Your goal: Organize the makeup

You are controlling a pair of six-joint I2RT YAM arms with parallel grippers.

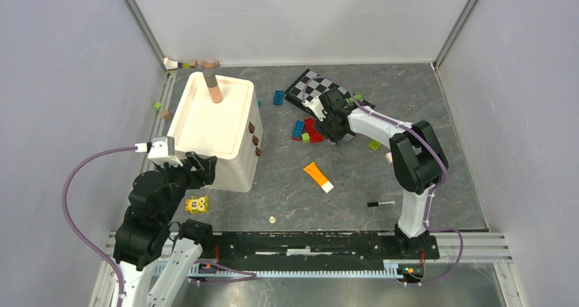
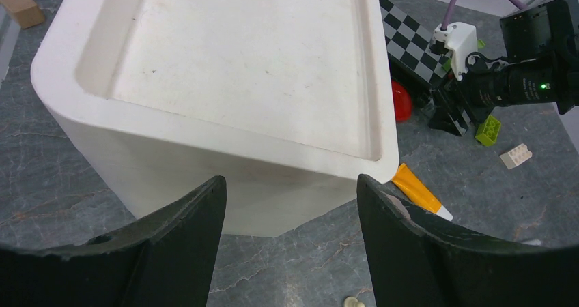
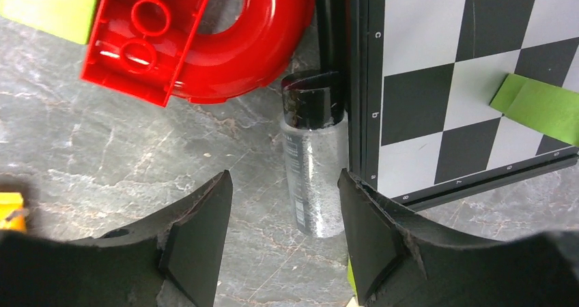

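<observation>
A silver bottle with black cap [image 3: 315, 174] lies on the floor along the checkered board [image 3: 420, 106], partly between and beyond the fingertips of my open right gripper. My left gripper is open at the front of the white cabinet [image 1: 235, 172], nothing between its fingers. On the cabinet top stands a tan and grey tube [image 1: 216, 93]. An orange tube with white cap [image 1: 316, 174] lies in the middle of the floor. A small black and silver item [image 1: 377, 204] lies at front right.
Red pieces [image 3: 246, 61], blue [image 1: 298, 128] and green bricks crowd round the bottle. A yellow toy [image 1: 196, 205] lies beside the left arm. The front middle and far right floor are mostly clear.
</observation>
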